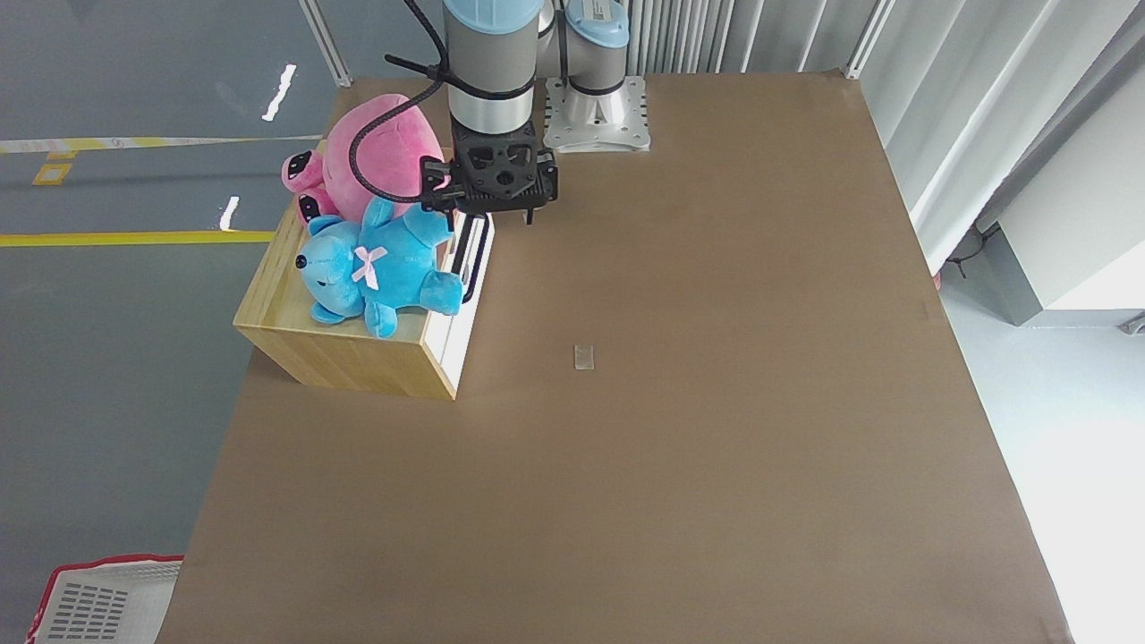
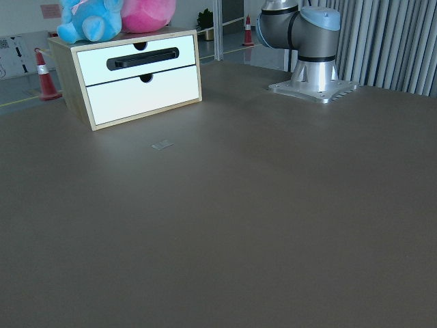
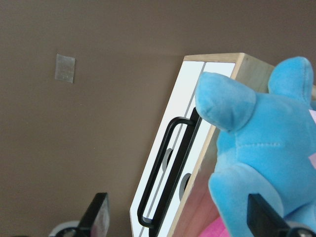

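A blue plush toy (image 1: 402, 263) with a pink bow lies tilted at the top front of a small wooden drawer box (image 1: 343, 360), beside a pink plush toy (image 1: 381, 145). In the wrist view the blue toy (image 3: 261, 148) fills the right side, over the box's white drawer fronts and black handle (image 3: 159, 168). My gripper is over the box's top; its two fingers show apart at the bottom of the wrist view, the right one at the blue toy. The front view hides whether the toy is gripped, and I cannot tell from the wrist view.
The brown table (image 1: 698, 451) is clear right of and in front of the box, apart from a small translucent patch (image 1: 584, 358). A white basket with a red rim (image 1: 113, 601) stands beyond the table's lower left edge. The arm's base (image 1: 596, 129) is at the back.
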